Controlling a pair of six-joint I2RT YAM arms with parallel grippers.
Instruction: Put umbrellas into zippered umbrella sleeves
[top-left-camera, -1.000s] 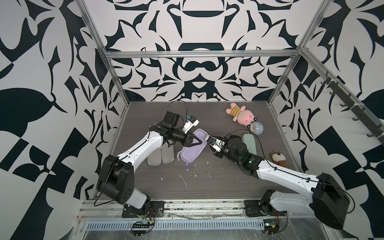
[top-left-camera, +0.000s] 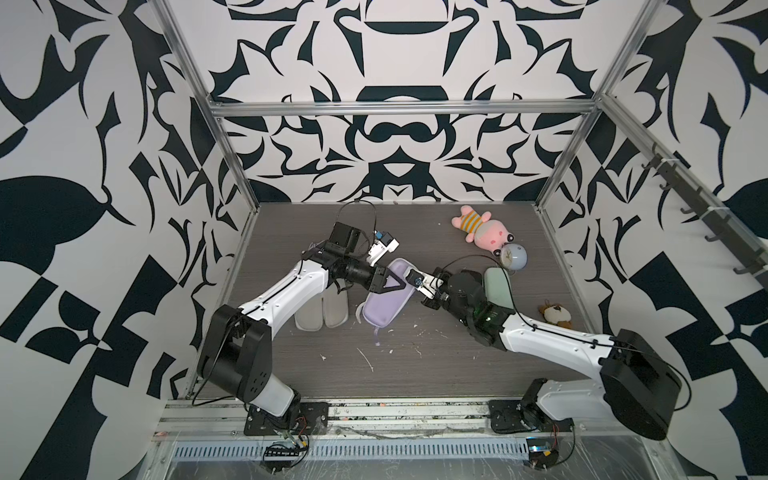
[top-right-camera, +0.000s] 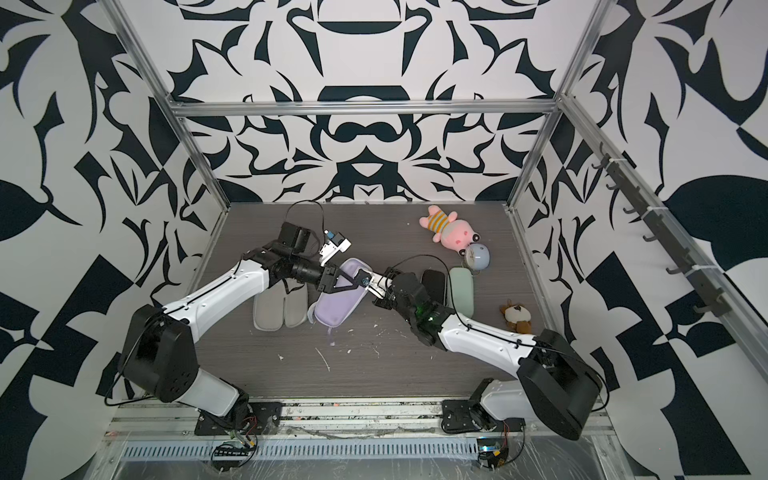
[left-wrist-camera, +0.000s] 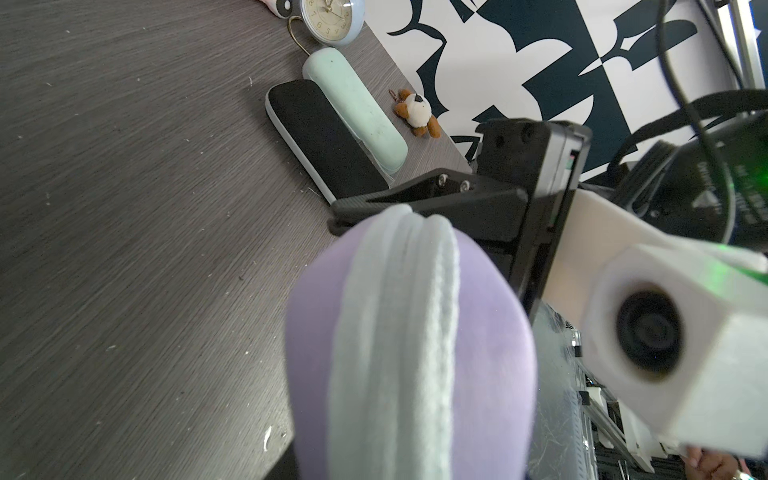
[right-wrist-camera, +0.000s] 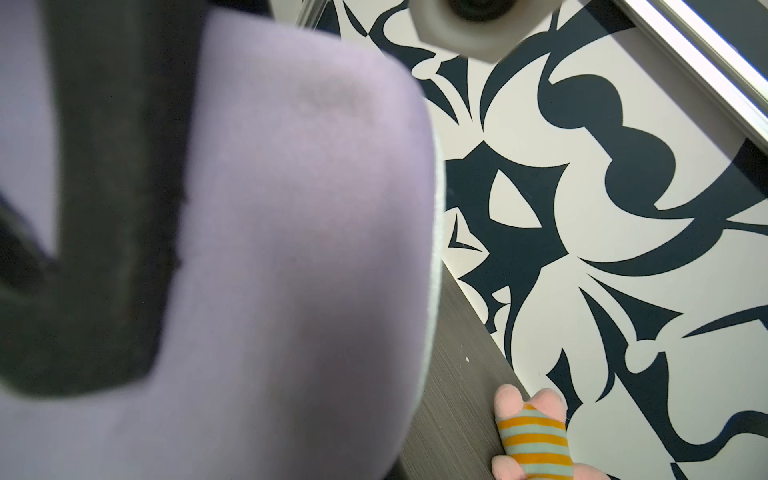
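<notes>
A lilac zippered sleeve (top-left-camera: 384, 308) is held tilted at mid table by my left gripper (top-left-camera: 395, 284), which is shut on it; in the left wrist view its pale zipper (left-wrist-camera: 400, 344) faces the camera. My right gripper (top-right-camera: 366, 281) is at the sleeve's right end, very close to it; its fingertips are hard to make out. In the right wrist view the lilac face (right-wrist-camera: 304, 208) fills much of the frame, with a blurred dark finger over it. To the right lie a black case (left-wrist-camera: 316, 132) and a mint case (left-wrist-camera: 352, 104), side by side.
Grey cases (top-right-camera: 270, 312) lie left of the sleeve. A pink striped plush (top-left-camera: 488, 232) and a clock (left-wrist-camera: 326, 17) sit at the back right, a brown-white toy (left-wrist-camera: 417, 112) at the right. The front middle table (top-left-camera: 416, 368) is clear apart from small scraps.
My right gripper has moved left, closer to the lilac sleeve's end, with its arm following. The left arm and the sleeve have hardly moved.
</notes>
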